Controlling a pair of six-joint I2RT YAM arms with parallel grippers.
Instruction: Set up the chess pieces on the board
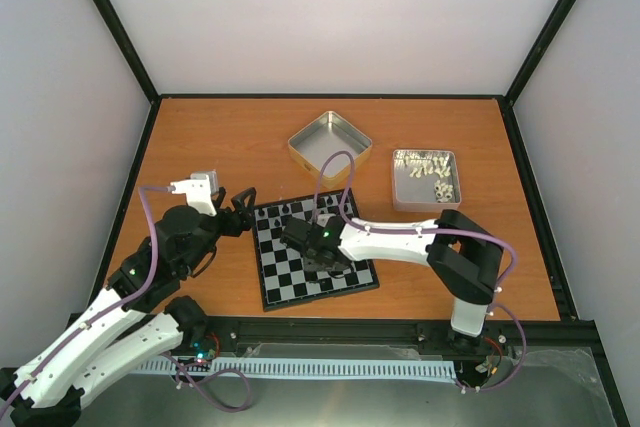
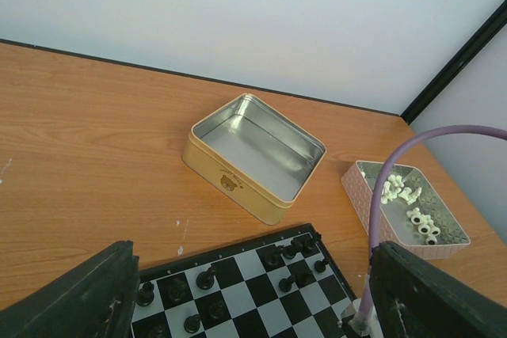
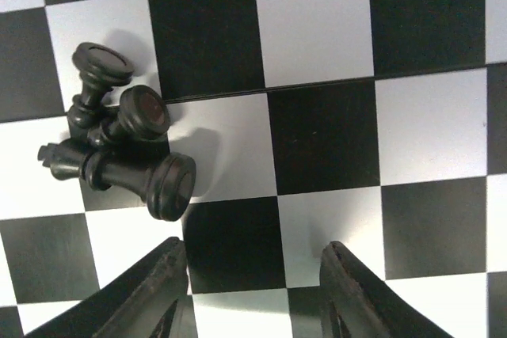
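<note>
The chessboard [image 1: 280,282] lies mid-table, black pieces standing along its back rows, among them a pawn [image 2: 204,278]. In the right wrist view three black pieces lie tipped in a cluster at left, the largest a long piece [image 3: 142,176]. My right gripper is over the board just right of and below them, open, nothing between its fingers. My left gripper is raised left of the board, open and empty.
An empty gold tin [image 1: 330,137] stands behind the board. A tray [image 1: 405,197] of white pieces sits to the right. The table's back left is clear.
</note>
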